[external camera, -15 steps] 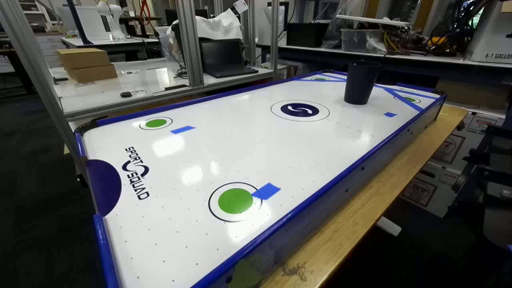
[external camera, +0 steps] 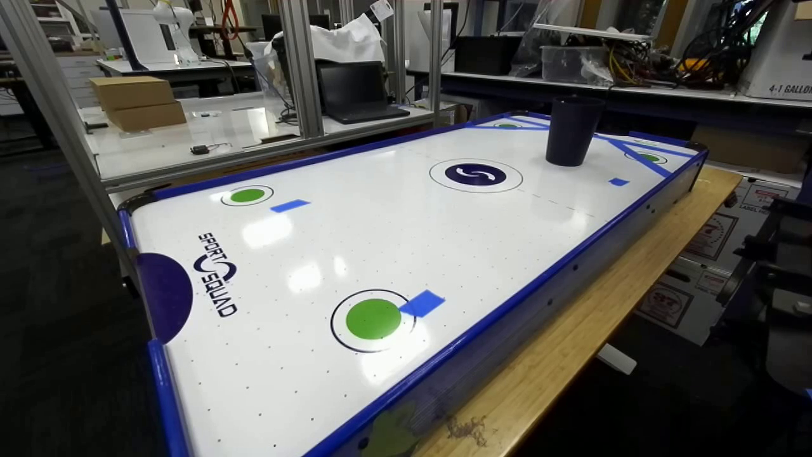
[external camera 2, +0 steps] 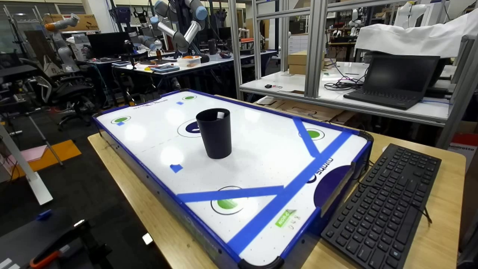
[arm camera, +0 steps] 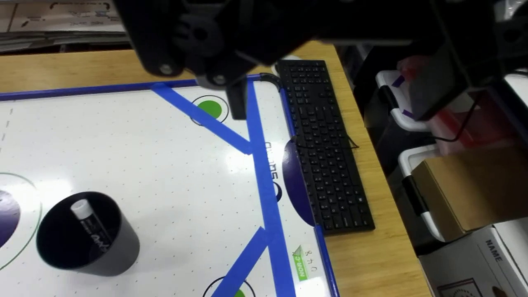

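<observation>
A tall black cup (external camera: pixel 572 131) stands upright on the white air hockey table (external camera: pixel 472 251). In the wrist view I look down into the cup (arm camera: pixel 89 237), where a marker (arm camera: pixel 91 222) with a white end leans against the inside. A small pale end of the marker (external camera 2: pixel 220 116) also shows inside the cup in exterior view 2. My gripper is open high above the table's end, its dark fingers (arm camera: pixel 237 101) wide apart with nothing between them. The cup lies well to the lower left of it. Neither exterior view shows the gripper.
A black keyboard (external camera 2: pixel 385 206) lies on the wooden tabletop (external camera 2: pixel 441 215) beyond the goal end. Blue tape strips (external camera 2: pixel 291 188) cross that end of the playing surface. A metal frame (external camera: pixel 301 68) with a laptop (external camera: pixel 358 91) on its shelf runs along one side. The rest of the surface is bare.
</observation>
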